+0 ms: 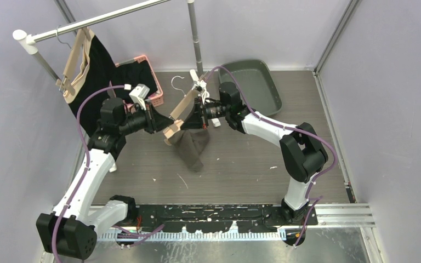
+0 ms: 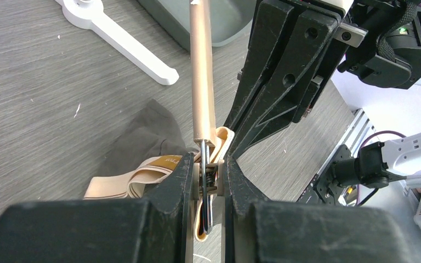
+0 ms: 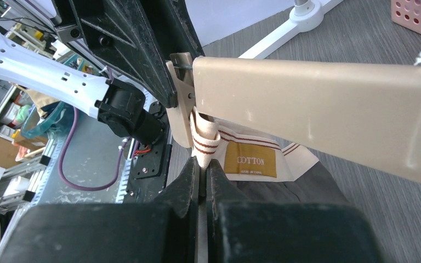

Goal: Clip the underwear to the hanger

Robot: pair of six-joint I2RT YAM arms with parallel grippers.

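A beige hanger bar [image 1: 183,103] with a metal clip spans between my grippers at centre. In the left wrist view, my left gripper is around the clip [image 2: 209,183] at the bar's end, the waistband beside it. In the right wrist view, my right gripper is shut on the striped waistband [image 3: 205,137] of the grey underwear [image 3: 285,192], just under the bar. The underwear drapes below, its COTTON label visible.
A rack [image 1: 104,15] holds a hanger with dark underwear at left. A pink basket [image 1: 158,96] and a grey-green tray [image 1: 252,82] stand at the back. The front floor is mostly clear.
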